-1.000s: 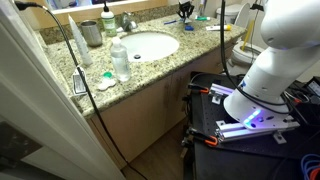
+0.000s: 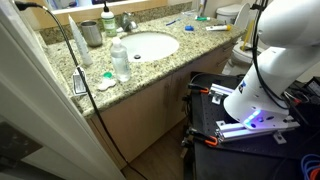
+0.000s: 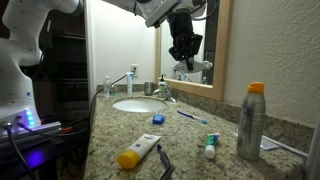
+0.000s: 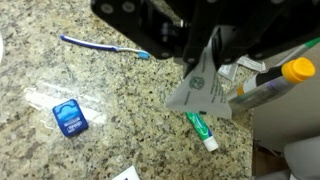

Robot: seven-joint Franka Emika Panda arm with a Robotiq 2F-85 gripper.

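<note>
In the wrist view a pale, flat, packet-like item [image 4: 203, 88] with a round printed mark sits between the fingers; its upper part is hidden by the dark fingers. My gripper is shut on it. Seen from exterior view 2, the gripper [image 3: 184, 66] hangs well above the counter [image 3: 105, 130], pointing down, near the mirror. In the wrist view, below it lie a blue floss box [image 4: 70, 117], a blue-and-white toothbrush [image 4: 100, 45] and a green-and-white tube [image 4: 202, 132].
A grey bottle with an orange cap [image 3: 252, 120] stands at the counter's right. A yellow tube [image 3: 138, 150] and a dark handled item [image 3: 165, 160] lie near the front edge. The sink [image 2: 150, 46] is farther along, with a clear bottle [image 2: 120, 62] beside it.
In exterior view 1 the gripper was low over the far end of the counter; it has since risen out of the frame, and the arm has shifted.
</note>
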